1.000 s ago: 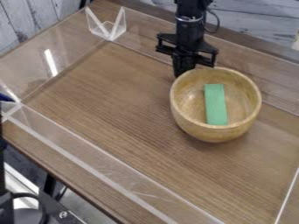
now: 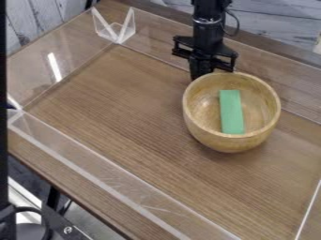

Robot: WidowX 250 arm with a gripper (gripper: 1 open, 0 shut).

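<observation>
My black gripper (image 2: pixel 198 66) reaches down from the top centre to the back rim of a round tan bowl (image 2: pixel 213 142), its fingertips low at or just behind that rim. It looks shut; whether it touches the bowl is unclear. A green bar-shaped object (image 2: pixel 231 112) lies inside the bowl.
A clear V-shaped plastic holder (image 2: pixel 113 26) stands at the back left. The wooden table (image 2: pixel 113 141) is clear at the left and front. A pale wooden wall runs along the back. Dark cables show at the lower left edge.
</observation>
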